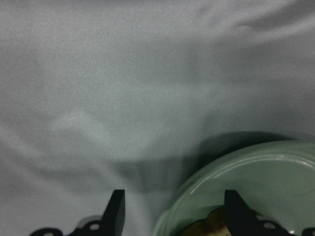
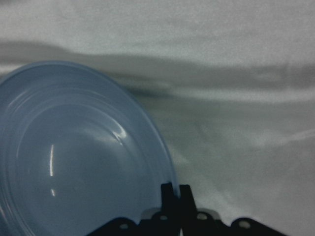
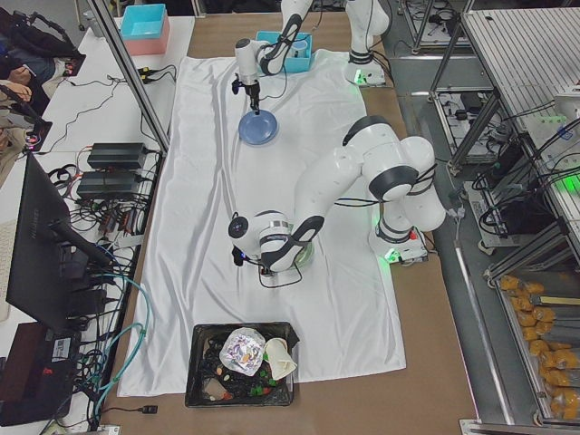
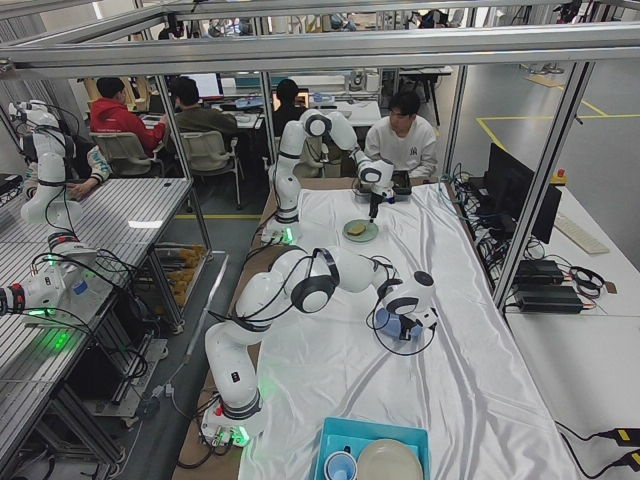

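The green plate (image 4: 352,229) (image 1: 275,182) holds a brown piece of food (image 1: 210,226), partly hidden. My left gripper (image 4: 374,214) is open at that plate's edge, its right finger over the plate and nothing visibly held. The blue plate (image 3: 258,128) (image 2: 78,147) lies at the other end of the white cloth, partly hidden by the arm in the camera right view. My right gripper is shut on its rim.
A black tray (image 3: 195,362) with foil and mixed items sits at one end. A blue bin (image 4: 329,440) with a plate and cup is at the other. A monitor (image 3: 36,245) and cables line the side table. Cloth between the plates is clear.
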